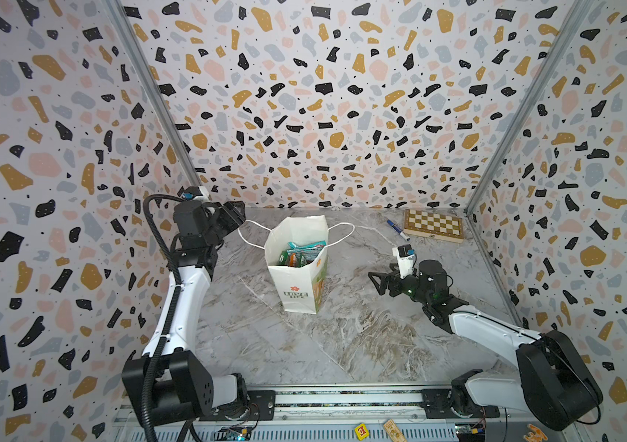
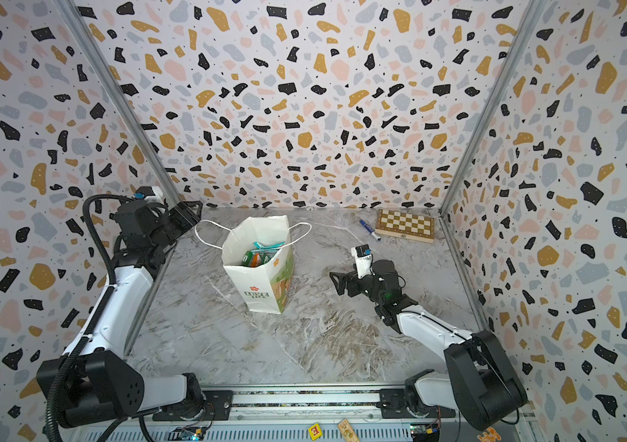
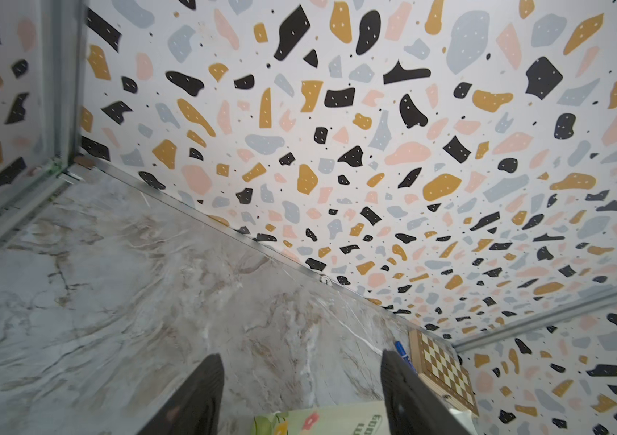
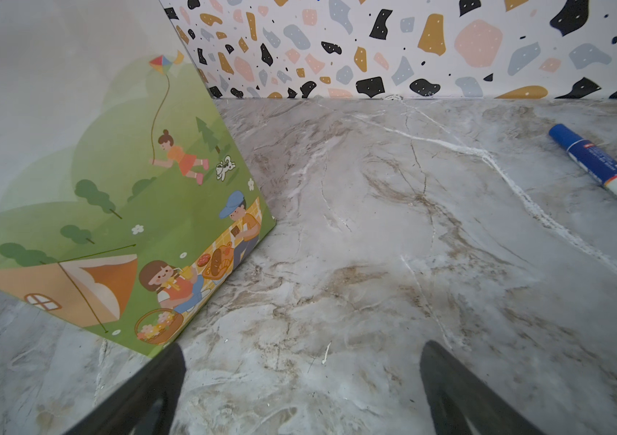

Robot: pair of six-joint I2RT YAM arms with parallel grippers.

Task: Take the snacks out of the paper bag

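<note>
A white paper bag (image 1: 298, 288) stands upright on the table, its top wide and two white rope handles spread to the sides. Inside it, packed snacks (image 1: 302, 255) in teal, green and orange wrappers show. My left gripper (image 1: 235, 213) hovers left of the bag, above rim height, close to the left handle; its fingers (image 3: 201, 395) are apart with nothing held. To the right of the bag, my right gripper (image 1: 381, 283) is open and empty, with the bag's printed side (image 4: 127, 188) at the left of the right wrist view.
At the back right lie a blue marker (image 1: 397, 229) and a wooden chessboard (image 1: 433, 224). The marble table (image 1: 342, 339) is clear in front of the bag and between the bag and the right gripper.
</note>
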